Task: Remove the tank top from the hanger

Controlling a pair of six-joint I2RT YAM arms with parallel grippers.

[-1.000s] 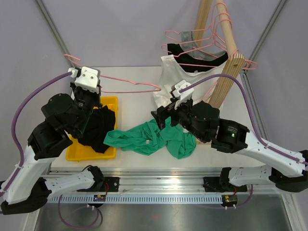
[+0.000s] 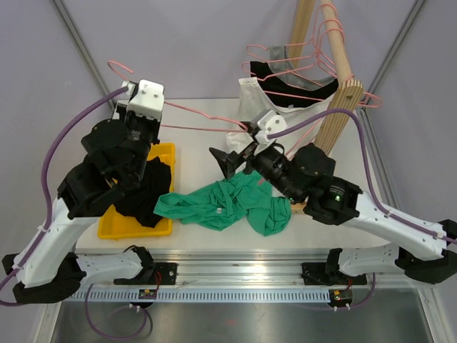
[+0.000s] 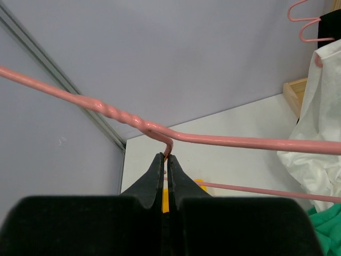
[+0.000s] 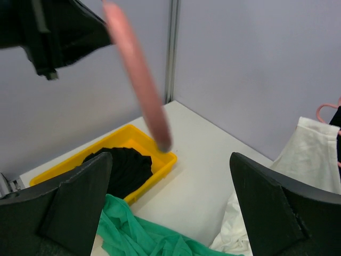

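Observation:
My left gripper is shut on a pink hanger [image 3: 240, 142] at its hook, held high over the left side, with no garment visible on it. The hanger's arm reaches right to my right gripper [image 2: 232, 157]. That gripper is open; in the right wrist view the blurred hanger end [image 4: 144, 85] is above and between its fingers, not gripped. A green garment [image 2: 221, 204] lies loose on the table.
A yellow tray [image 2: 125, 227] with dark cloth [image 4: 128, 165] is at the left. A wooden rack [image 2: 335, 121] at back right carries hangers with white [image 2: 257, 114] and black garments. Bare table [image 4: 197, 170] surrounds the green cloth.
My left gripper has moved right with the hanger. My right gripper shifted left and now sits near the hanger's end.

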